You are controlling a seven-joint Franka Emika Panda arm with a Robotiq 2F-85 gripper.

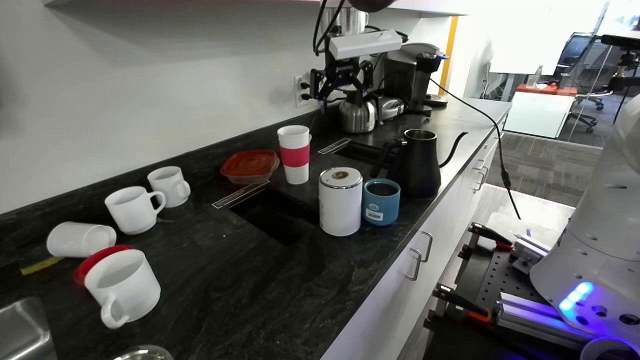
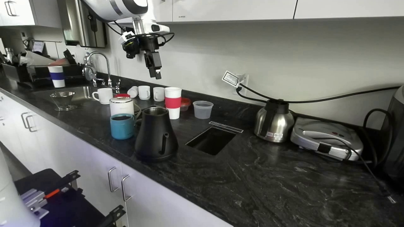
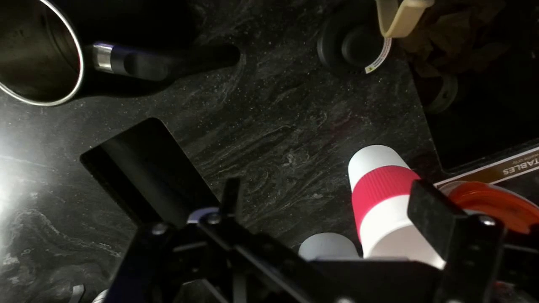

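My gripper (image 1: 343,96) hangs in the air above the back of the counter, in front of the wall outlet in exterior view 1. From the other side, in exterior view 2, the gripper (image 2: 155,72) appears higher than the cups. Its fingers stand wide apart in the wrist view, where the gripper is open with nothing held between them. A white cup with a red band (image 1: 294,155) stands upright on the counter. Below the right finger, that cup (image 3: 381,192) shows partly covered. The dark kettle (image 2: 156,136) stands near the counter's front edge.
A blue mug (image 1: 381,202) and white canister (image 1: 340,203) stand close to the kettle. Several white mugs (image 1: 133,210), a red-lidded container (image 1: 249,165) and a clear tub (image 2: 203,109) are around. Two openings are cut into the counter (image 2: 272,177), whose right part is mostly bare in exterior view 2.
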